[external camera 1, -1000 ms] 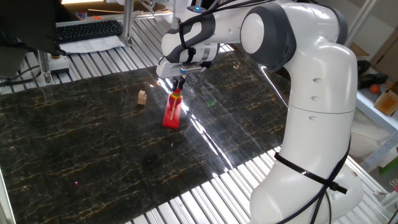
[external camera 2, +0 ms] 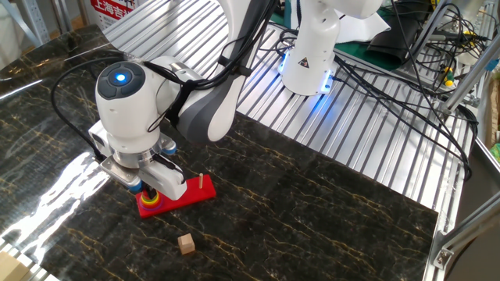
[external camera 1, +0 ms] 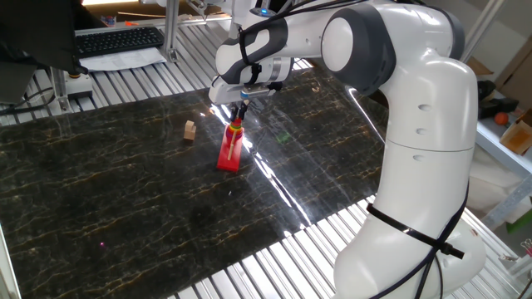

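Observation:
A long red base (external camera 1: 227, 159) lies flat on the dark marbled table, also visible as a red board (external camera 2: 195, 192) in the other view. One thin pale peg (external camera 2: 201, 181) stands on it. At the opposite end are small coloured rings, with a yellow ring (external camera 2: 150, 204) showing clearest and red close around it. My gripper (external camera 1: 239, 111) points down right over those rings, its dark fingertips at or just above them. Whether the fingers grip a ring is hidden by their size and the hand.
A small notched wooden block (external camera 1: 189, 130) rests apart from the red base; the second view shows this block (external camera 2: 186, 244) too. Wide stretches of the dark tabletop (external camera 1: 108, 208) are bare. A keyboard (external camera 1: 119, 40) sits beyond the table's far edge.

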